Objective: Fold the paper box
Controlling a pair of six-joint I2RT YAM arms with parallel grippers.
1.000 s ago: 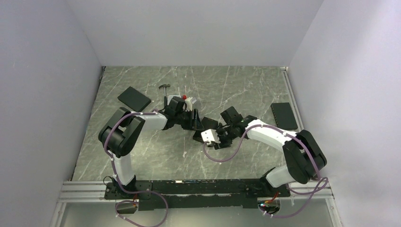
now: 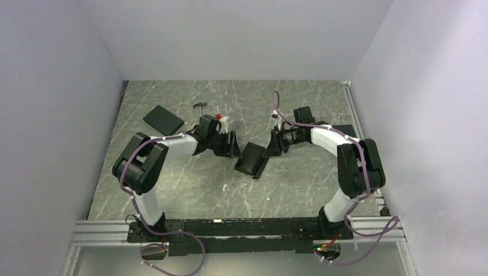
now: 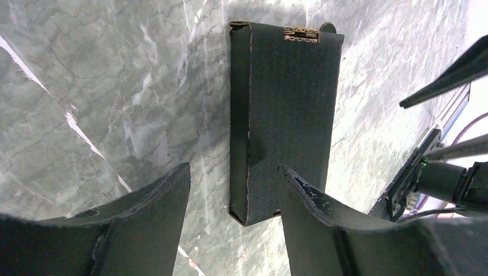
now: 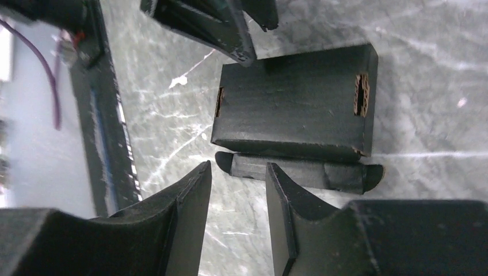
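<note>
The black paper box (image 2: 250, 157) lies on the marble table between my two arms, its broad face up. In the left wrist view the box (image 3: 290, 109) shows a cardboard-edged slot at its far end. A narrow flap (image 4: 288, 169) with rounded tabs at its ends sticks out along one long side, lying low by the table. My left gripper is part open, its fingers apart with no object gripped. My right gripper is also part open with nothing held, close by the flap side.
One flat black box (image 2: 163, 120) lies at the back left and another (image 2: 344, 131) at the right, partly behind the right arm. A hammer (image 2: 200, 106) rests behind my left arm. The front middle of the table is clear.
My right arm has swung back and turned its gripper from the box's near side to its right. The left gripper has drawn slightly left, off the box. The box looks unmoved.
</note>
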